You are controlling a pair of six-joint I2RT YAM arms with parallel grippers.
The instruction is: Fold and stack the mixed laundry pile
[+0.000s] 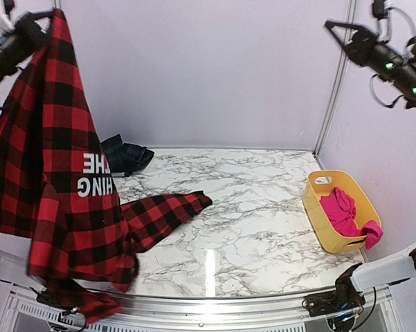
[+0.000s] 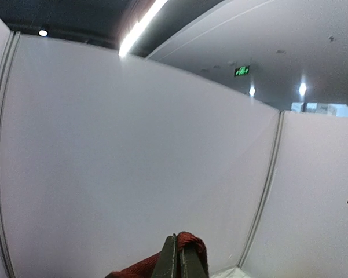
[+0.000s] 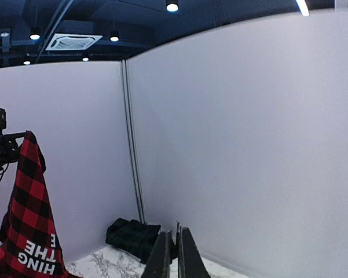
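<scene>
A red-and-black checked garment (image 1: 69, 207) with white lettering hangs high at the left of the top view from my left gripper (image 1: 45, 17), which is shut on it; in the left wrist view red cloth (image 2: 139, 268) shows at the fingertips. Its lower part spreads over the table's left side. My right gripper (image 1: 332, 28) is raised at the upper right, shut with nothing between its fingers. A dark folded cloth (image 1: 124, 155) lies at the back left of the table, seen also as dark green cloth (image 3: 130, 237) in the right wrist view.
A yellow basket (image 1: 318, 221) with pink cloth (image 1: 339, 211) stands at the table's right side. The middle and right of the marble table (image 1: 256, 228) are otherwise clear. Walls enclose the sides and back.
</scene>
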